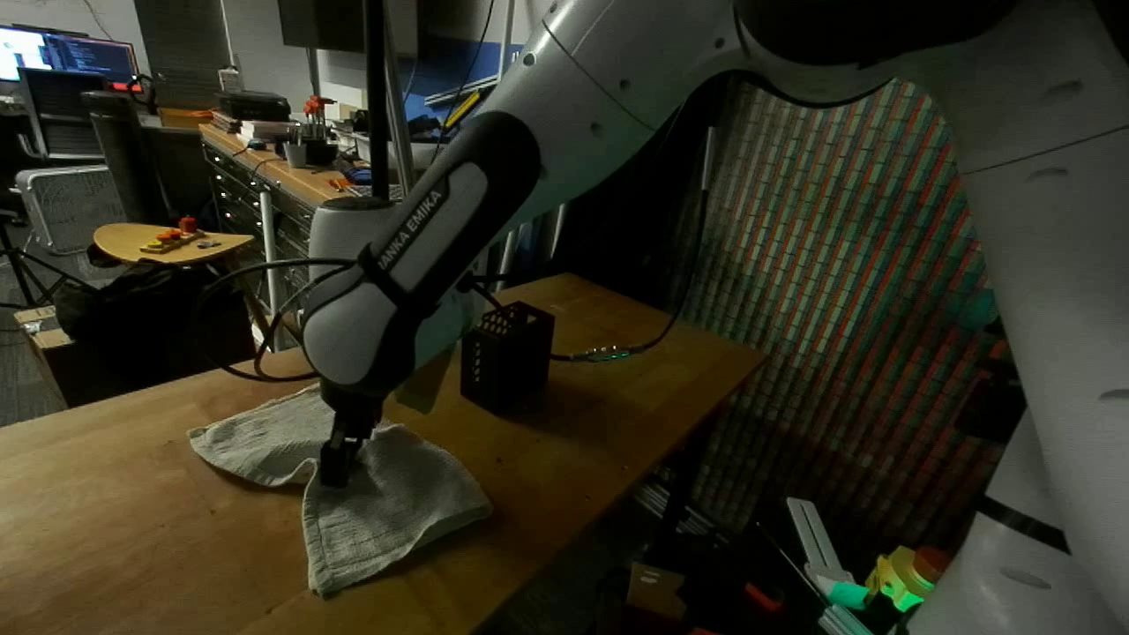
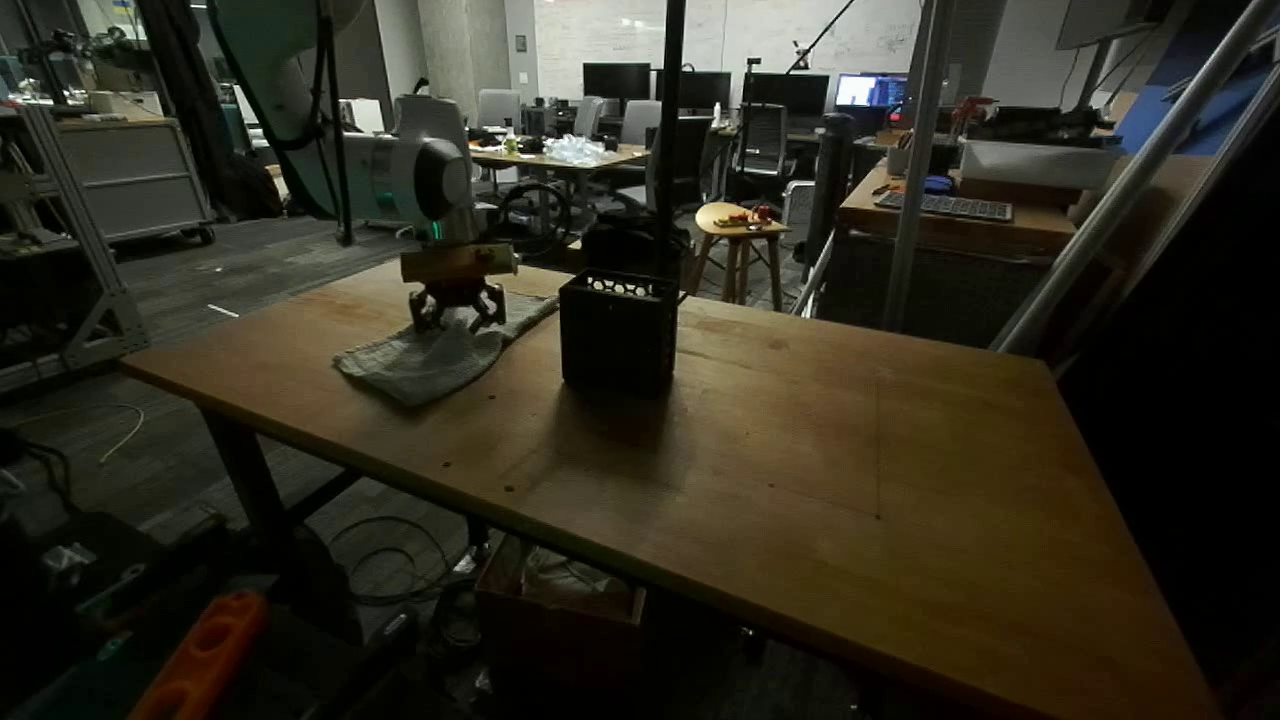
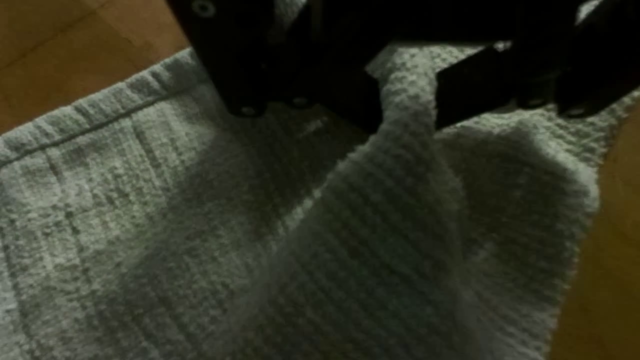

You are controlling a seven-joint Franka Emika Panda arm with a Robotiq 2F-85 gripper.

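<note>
A pale grey cloth (image 1: 400,497) lies spread on the wooden table, with its middle pinched up by my gripper (image 1: 339,466). In the wrist view the dark fingers (image 3: 474,90) close on a narrow fold of the cloth (image 3: 360,240), and a ridge of fabric runs down from between them. Most of the cloth still rests on the tabletop. Exterior view 2 has the gripper (image 2: 458,314) low over the cloth (image 2: 420,366), near the table's far left part.
A black perforated box (image 1: 505,360) stands on the table (image 2: 816,480) close to the cloth. A cable with a metal connector (image 1: 609,354) hangs by the box. The large right part of the table in exterior view 2 is bare.
</note>
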